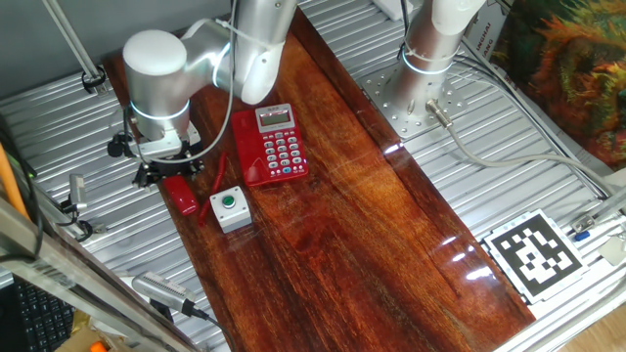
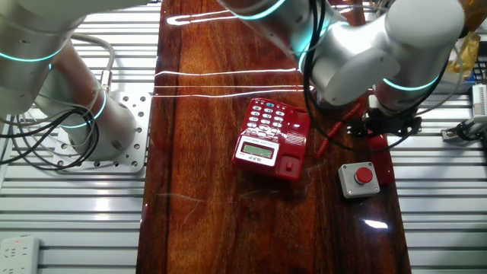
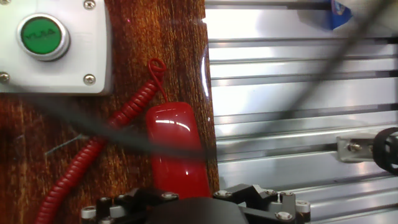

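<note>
The red telephone handset (image 3: 178,140) lies lengthwise along the table's edge, its near end hidden behind my gripper in the wrist view. In exterior view 1, my gripper (image 1: 168,172) is over the far part of the handset (image 1: 181,196). Dark linkages show on both sides at the bottom of the wrist view, but the fingertips are hidden, so neither how far the gripper is open nor any contact can be made out. A coiled red cord (image 3: 93,149) runs beside the handset. The red telephone base (image 1: 271,147), with keypad and display, sits farther in on the wooden table.
A grey box (image 1: 232,209) with a green button stands close to the handset; exterior view 2 shows a red button (image 2: 364,175) on another box. Bare wooden table (image 1: 352,254) stretches toward the front. Ribbed metal (image 3: 267,102) lies beyond the table's edge.
</note>
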